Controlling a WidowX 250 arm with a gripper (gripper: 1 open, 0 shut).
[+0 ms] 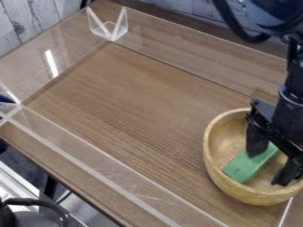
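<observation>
A round tan bowl (225, 177) sits at the right of the wooden table with a green oblong block (244, 165) lying inside it. My black gripper (267, 146) is open, reaching down from the upper right into the bowl, its fingertips at the block and covering part of it. Whether they touch it is unclear.
The wooden table (124, 84) is clear across its middle and left. Clear plastic corner pieces (108, 27) stand at the upper left edge. Dark equipment (30, 215) lies beyond the table's lower left edge.
</observation>
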